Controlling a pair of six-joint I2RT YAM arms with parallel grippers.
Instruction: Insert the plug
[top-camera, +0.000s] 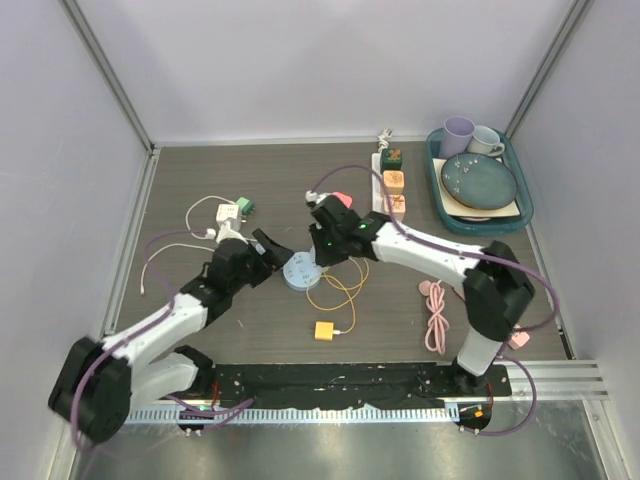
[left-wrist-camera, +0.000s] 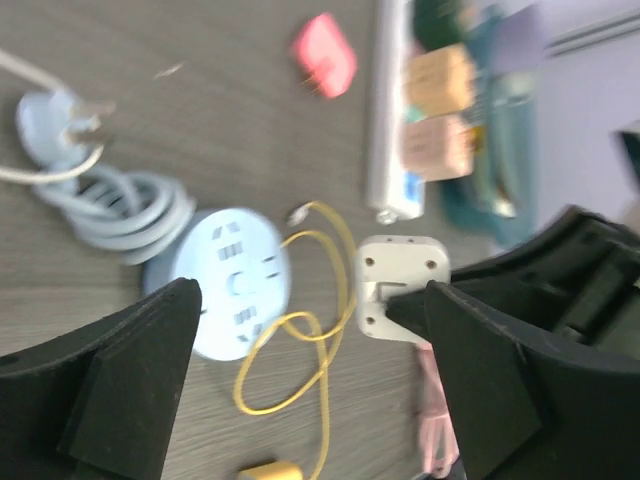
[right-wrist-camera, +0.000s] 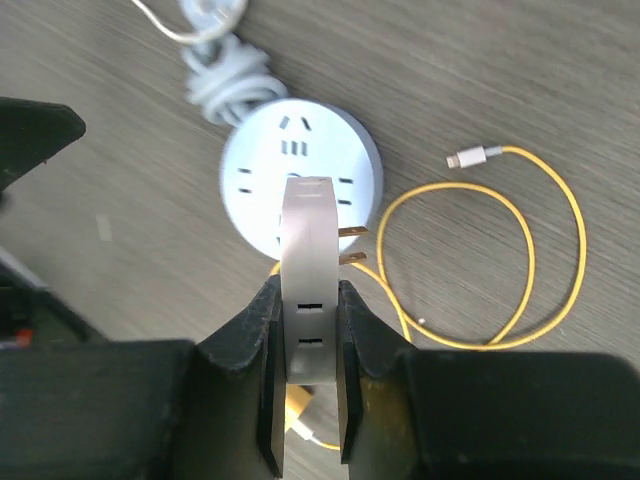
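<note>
A white plug (right-wrist-camera: 310, 235) is pinched in my right gripper, its two metal prongs bare and pointing sideways to the right in that view. The round white-and-grey socket (right-wrist-camera: 265, 165) lies flat on the table behind and below the plug; the prongs are outside its slots. In the left wrist view the same plug shows at the right, beyond the socket (left-wrist-camera: 235, 275). My left gripper stands open over the socket, nothing between its fingers. From above, both grippers hover near the socket (top-camera: 302, 273), left and right of it.
A yellow cable (top-camera: 350, 292) loops right of the socket, ending at a yellow cube (top-camera: 324, 331). Behind the right gripper lies a red piece (top-camera: 343, 198); a power strip (top-camera: 378, 185) with cube adapters stands farther right. A teal basin (top-camera: 525, 205) fills the back right.
</note>
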